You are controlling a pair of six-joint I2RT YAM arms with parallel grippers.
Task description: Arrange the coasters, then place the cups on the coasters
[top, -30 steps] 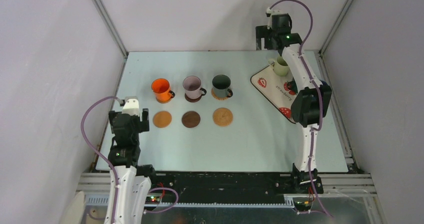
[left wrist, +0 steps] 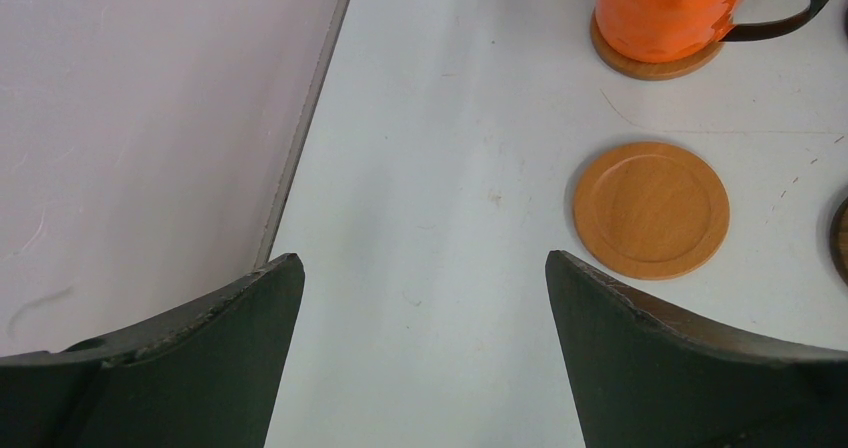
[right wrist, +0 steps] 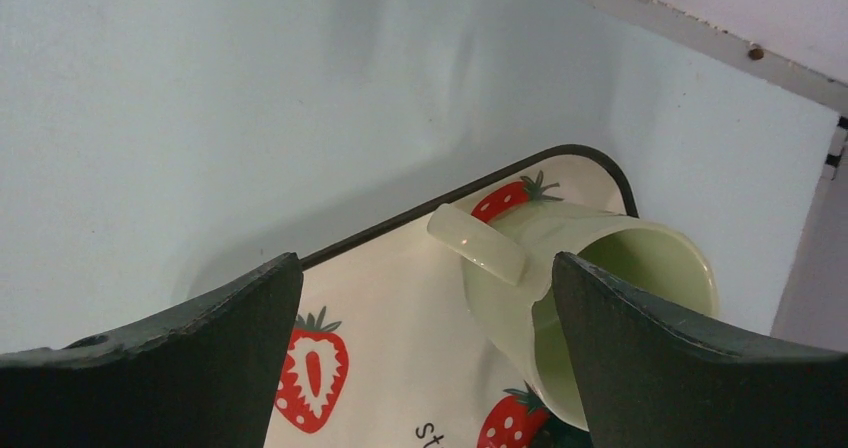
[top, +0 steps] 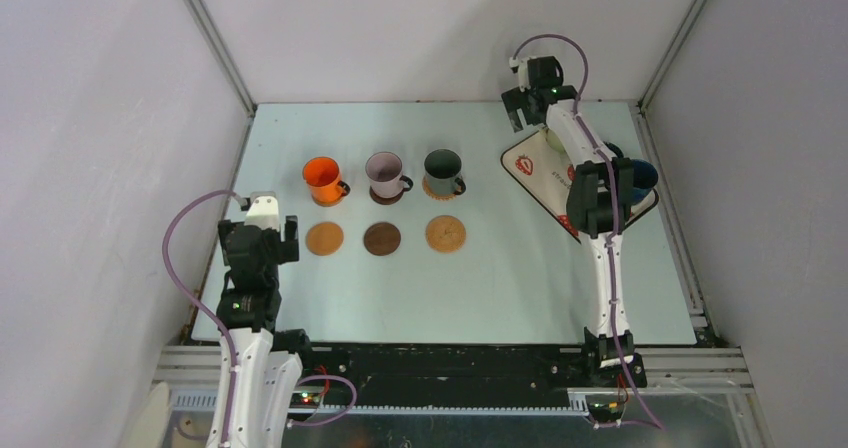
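Observation:
My right gripper (top: 512, 110) is open over the back corner of the strawberry tray (top: 530, 188). In the right wrist view a pale green cup (right wrist: 490, 318) lies just beyond and between its fingertips, not held. My left gripper (top: 258, 240) stands open at the table's left, left of an empty light coaster (top: 324, 238). An orange cup (top: 320, 176), a lilac cup (top: 385, 172) and a dark green cup (top: 440, 168) stand on coasters. Empty dark brown (top: 382, 238) and tan (top: 445, 233) coasters lie in front of them.
A blue cup (top: 644, 178) is at the tray's right, partly hidden by the right arm. The front middle of the table is clear. White walls border the back and sides.
My right gripper has moved down in the top view, toward the table's front and slightly left, over the tray's back corner. The left arm has stayed still.

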